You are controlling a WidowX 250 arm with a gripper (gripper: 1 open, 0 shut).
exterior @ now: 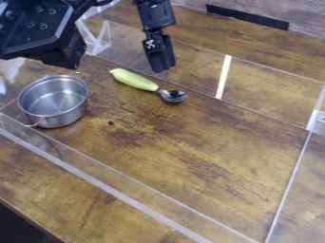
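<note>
My black gripper (160,61) hangs at the top centre of the camera view, open, above and just behind a spoon (172,96) with a metal bowl. A pale yellow-green elongated piece (133,80) lies along the spoon's handle end; I cannot tell whether it is the handle itself. A steel pot (53,101) stands at the left, apart from the spoon.
Clear plastic panels or strips edge the wooden table (191,161) on several sides. The middle and right of the table are otherwise bare. A dark arm housing fills the top left.
</note>
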